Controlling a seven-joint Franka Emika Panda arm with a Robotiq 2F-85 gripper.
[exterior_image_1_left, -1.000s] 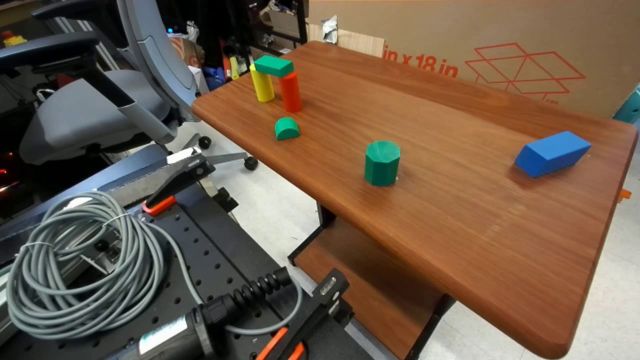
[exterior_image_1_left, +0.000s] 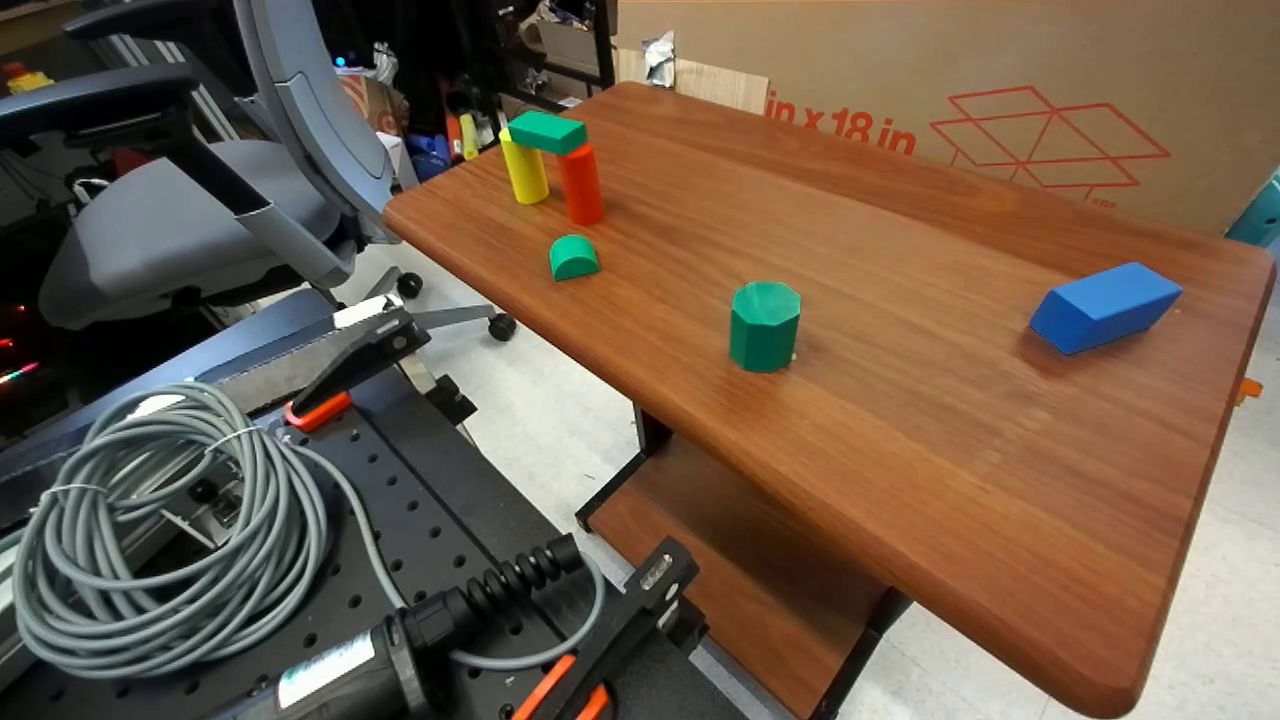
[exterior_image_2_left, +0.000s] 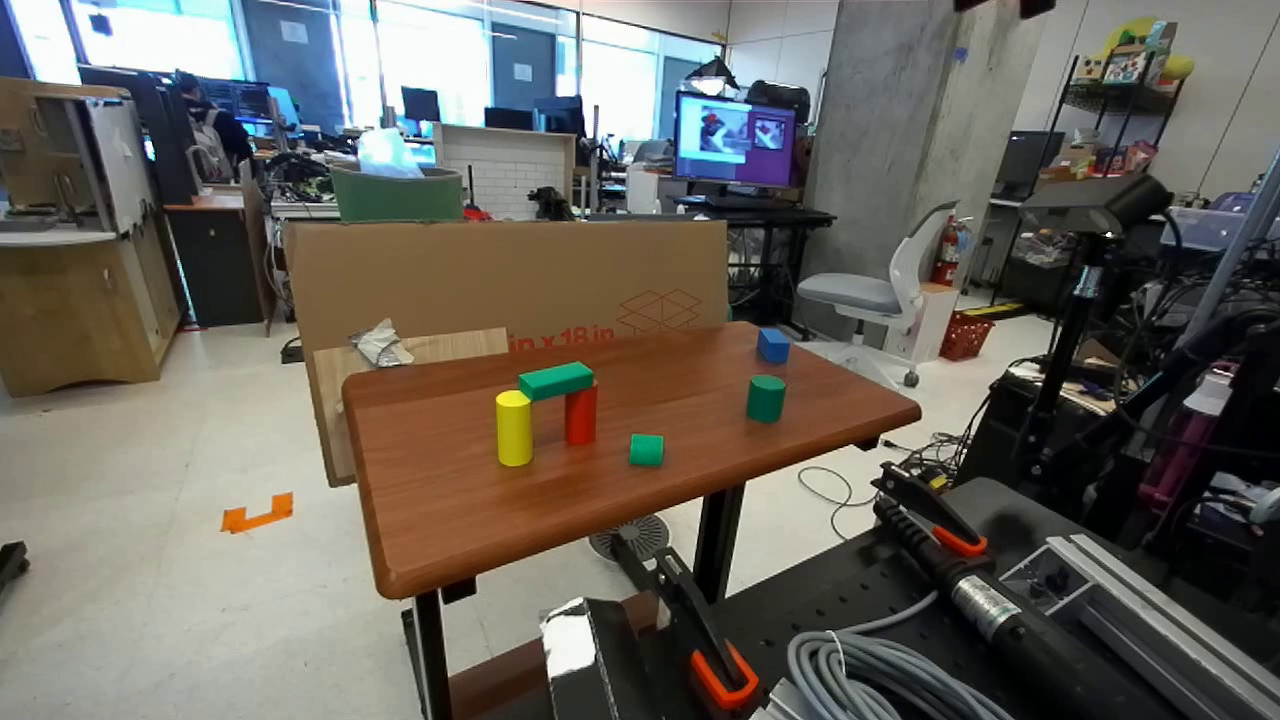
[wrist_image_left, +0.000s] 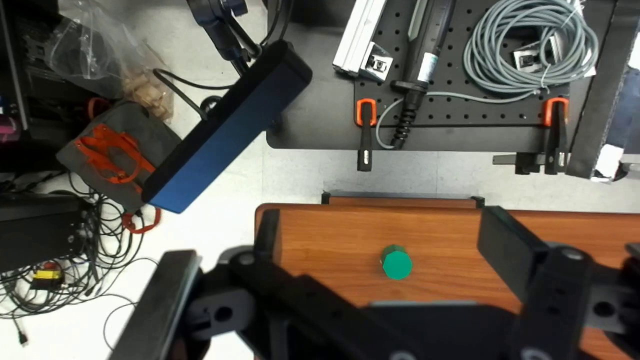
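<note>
Seen from above in the wrist view, my gripper is open, its two dark fingers wide apart and nothing held. Between and below them, on the table, stands a green octagonal block (wrist_image_left: 397, 264). A green flat block (exterior_image_1_left: 547, 132) bridges a yellow cylinder (exterior_image_1_left: 525, 170) and a red cylinder (exterior_image_1_left: 581, 186) at the table's far left in exterior view 1. In front of that bridge sits a green half-round block (exterior_image_1_left: 573, 257). Toward the right side lies a blue block (exterior_image_1_left: 1105, 307) with slanted ends. Of the exterior views, only exterior view 2 shows the gripper, just its fingertips at the top edge.
The wooden table (exterior_image_1_left: 912, 480) has bare room between the blocks. A large cardboard sheet (exterior_image_2_left: 504, 282) stands along its far side. Across a gap from the near edge is a black bench with clamps and a coiled grey cable (exterior_image_1_left: 174, 540).
</note>
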